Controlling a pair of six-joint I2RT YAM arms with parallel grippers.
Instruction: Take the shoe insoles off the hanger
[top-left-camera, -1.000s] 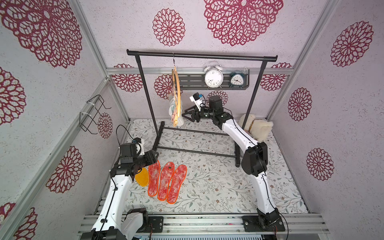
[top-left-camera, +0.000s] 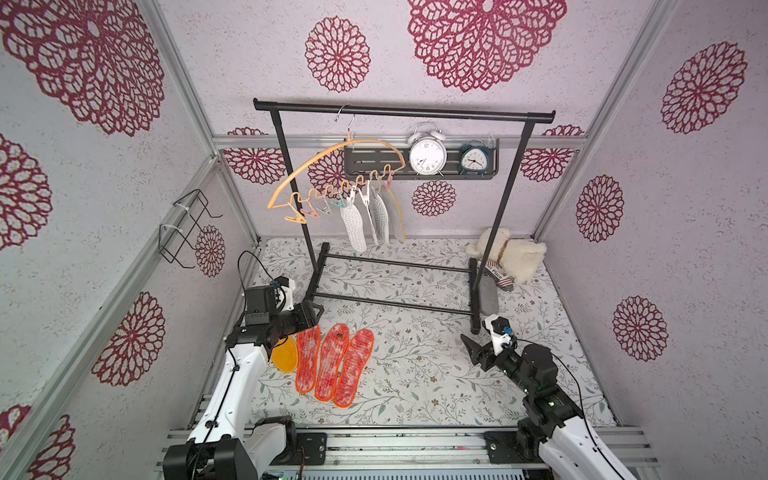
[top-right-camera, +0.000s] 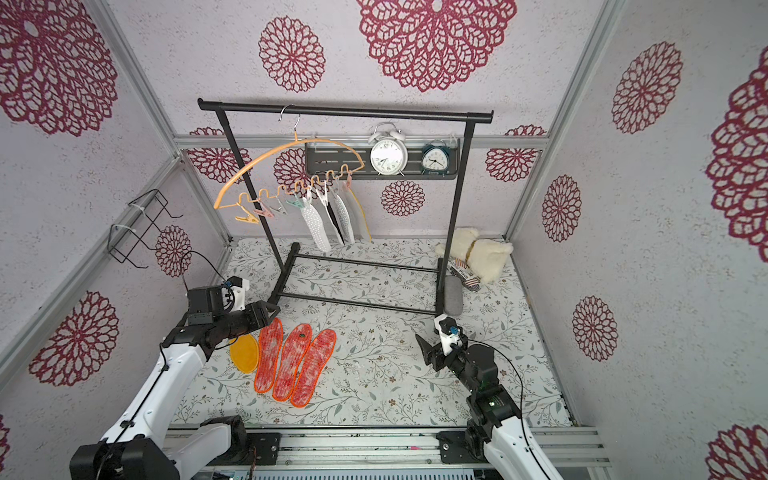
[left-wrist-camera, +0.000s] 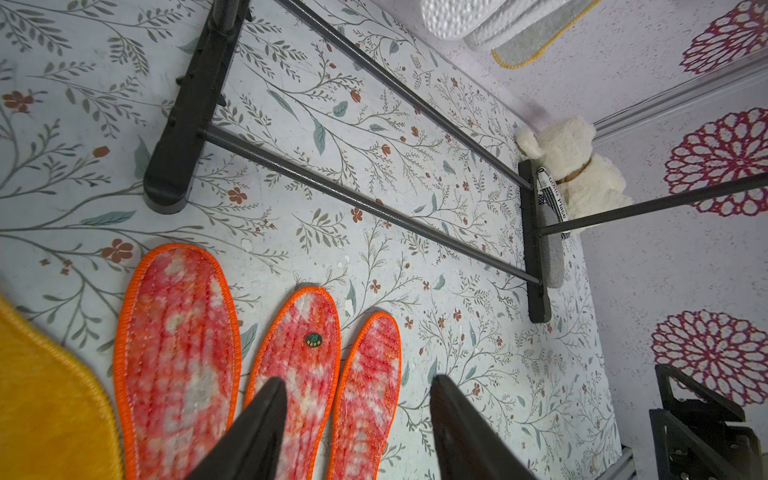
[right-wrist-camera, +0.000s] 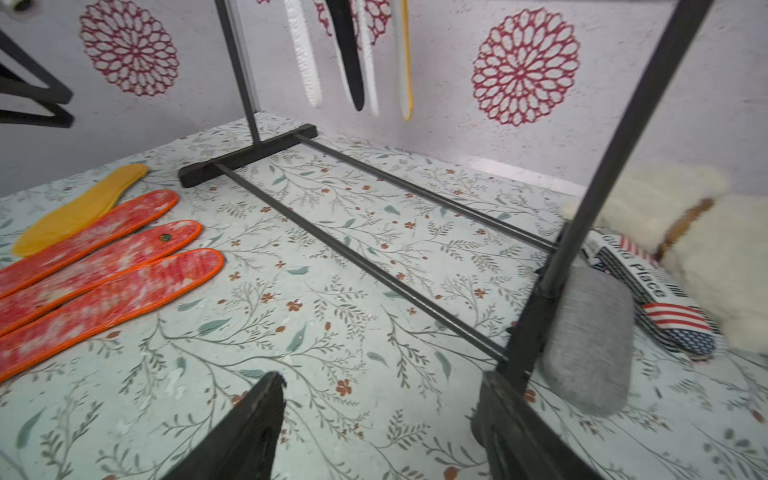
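Observation:
An orange clip hanger (top-left-camera: 336, 152) hangs turned partly sideways from the black rack's top bar, several grey and white insoles (top-left-camera: 353, 220) clipped to it. Three red insoles (top-left-camera: 333, 360) and a yellow insole (top-left-camera: 284, 356) lie front left on the table. My left gripper (top-left-camera: 308, 314) is low above them, its fingers apart with nothing between them in the left wrist view. My right gripper (top-left-camera: 477, 349) is open and empty, low at the front right, clear of the rack and hanging insoles.
A plush toy (top-left-camera: 520, 256) and grey cushion (right-wrist-camera: 584, 344) sit by the rack's right foot (top-left-camera: 476, 320). Two clocks (top-left-camera: 428, 157) stand on the back shelf. The table's middle front is clear.
My right arm has drawn back from beside the hanger down to the front right. The hanger has swung round to show more of its width. The left arm has shifted only slightly.

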